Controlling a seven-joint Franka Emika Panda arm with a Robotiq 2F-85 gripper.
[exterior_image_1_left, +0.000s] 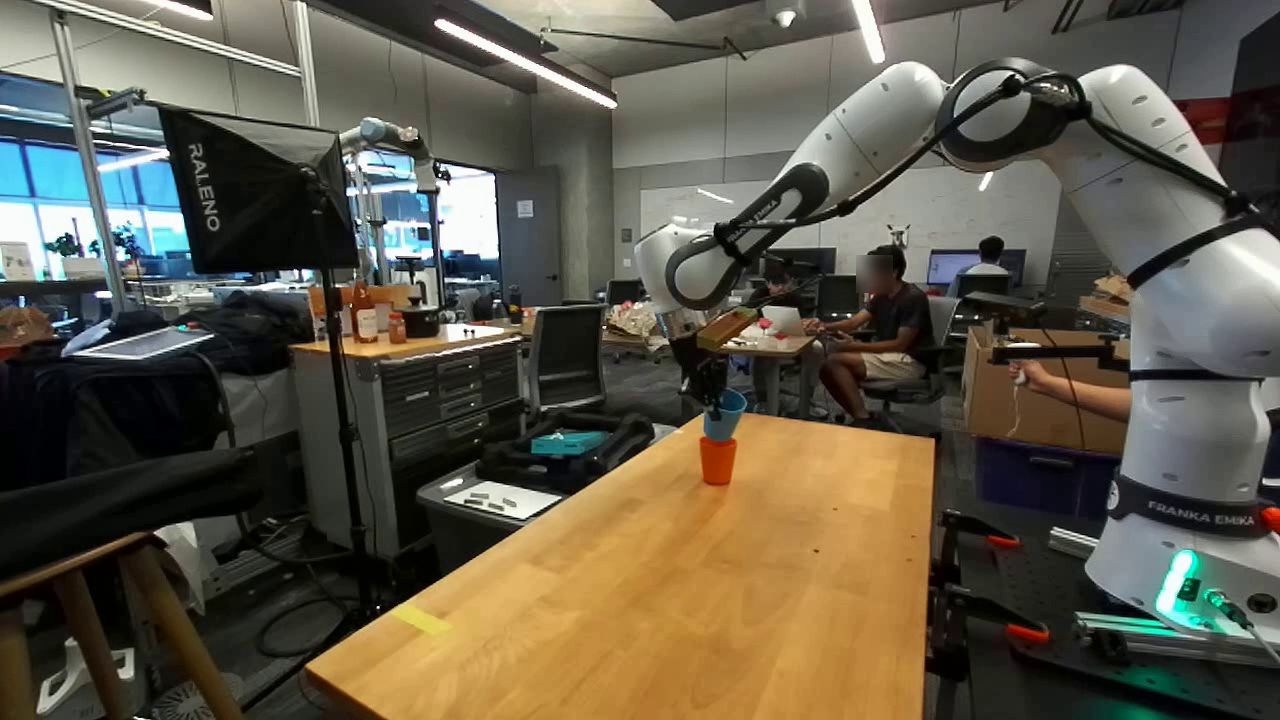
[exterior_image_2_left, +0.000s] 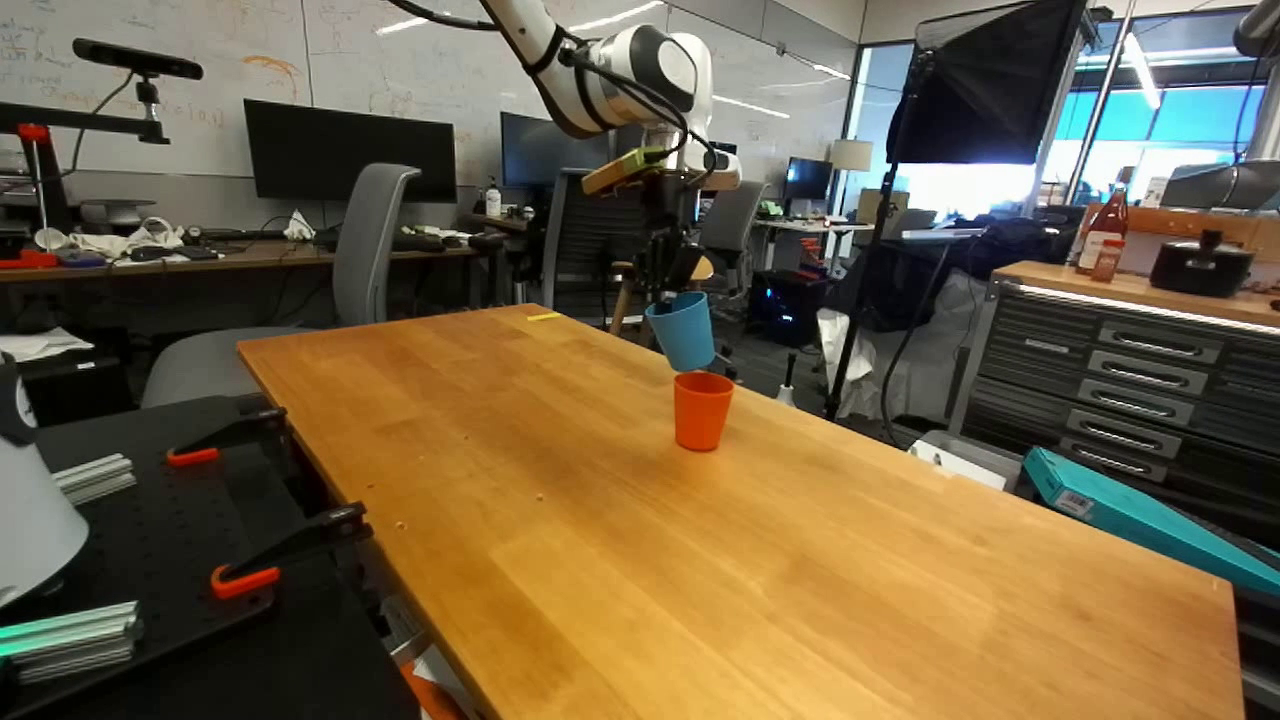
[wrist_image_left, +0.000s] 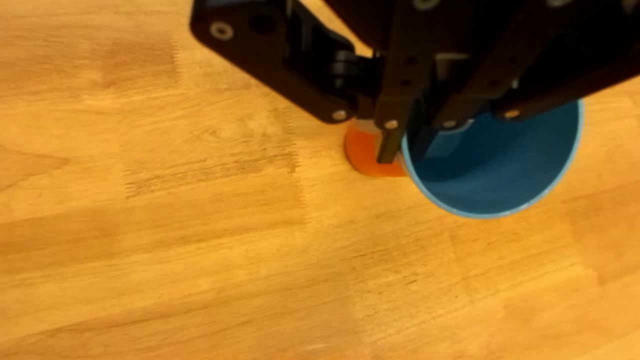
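Note:
My gripper is shut on the near rim of a blue cup (wrist_image_left: 510, 168), one finger inside it and one outside. In exterior view 2 the blue cup (exterior_image_2_left: 683, 331) hangs slightly tilted, its bottom close over the mouth of an orange cup (exterior_image_2_left: 702, 412). The orange cup stands upright on the wooden table. From exterior view 1 the blue cup (exterior_image_1_left: 725, 414) appears right above the orange cup (exterior_image_1_left: 717, 461); whether the two touch, I cannot tell. In the wrist view, the fingers and the blue cup hide most of the orange cup (wrist_image_left: 367, 153).
The wooden table (exterior_image_1_left: 672, 576) is otherwise clear, apart from a strip of yellow tape (exterior_image_1_left: 420, 618) at one edge. Its long edge runs close beside the orange cup. Black clamps with orange tips (exterior_image_1_left: 1026, 632) sit just beyond the opposite side.

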